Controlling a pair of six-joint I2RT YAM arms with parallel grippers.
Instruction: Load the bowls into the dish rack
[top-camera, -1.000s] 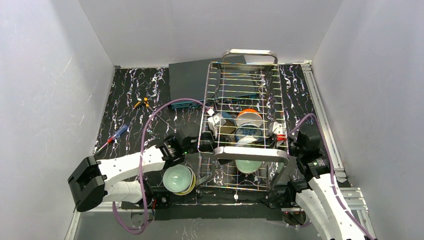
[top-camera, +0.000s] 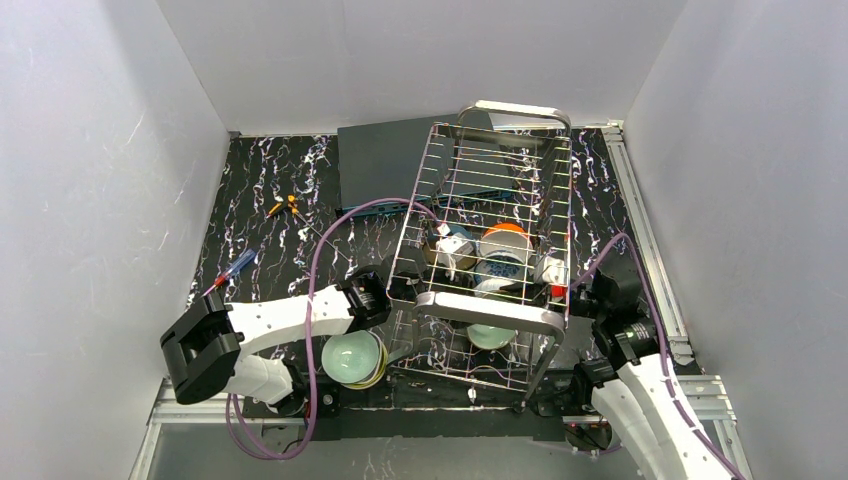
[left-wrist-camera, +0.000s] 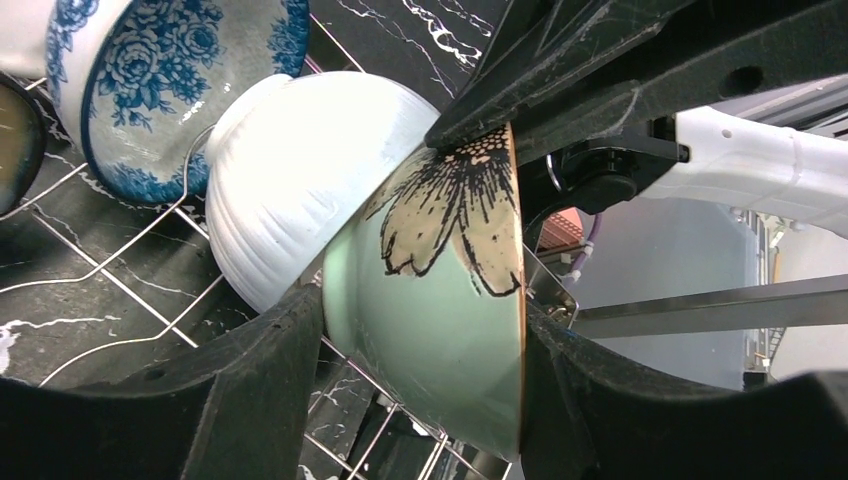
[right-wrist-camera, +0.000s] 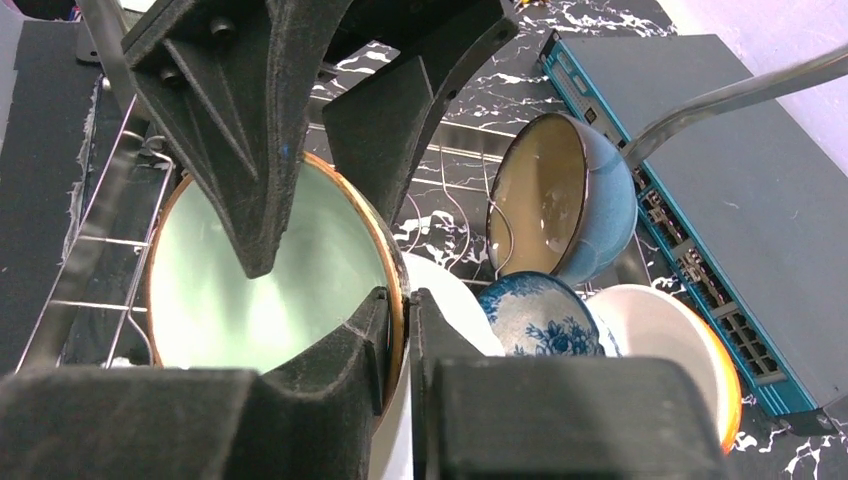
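Note:
Both my grippers reach into the two-tier dish rack (top-camera: 490, 310) around a pale green bowl (left-wrist-camera: 420, 340) with a flower pattern, tilted on its side against a white bowl (left-wrist-camera: 300, 160). My left gripper is at this bowl; how far its fingers are closed is unclear. My right gripper is at the bowl's rim, its fingertips close together. Blue-floral (right-wrist-camera: 540, 315), brown-and-blue (right-wrist-camera: 610, 200) and orange-rimmed (right-wrist-camera: 680, 360) bowls also sit in the rack. A stack of bowls (top-camera: 350, 352) stands left of the rack.
A dark flat metal case (top-camera: 385, 150) lies behind the rack. Pliers (top-camera: 283, 205) and a screwdriver (top-camera: 240, 263) lie on the left of the marble surface, which is otherwise fairly clear. Walls close in both sides.
Compared with a second ago, my left arm has moved right and up in the top view, and the rack has skewed slightly. My right arm has barely moved.

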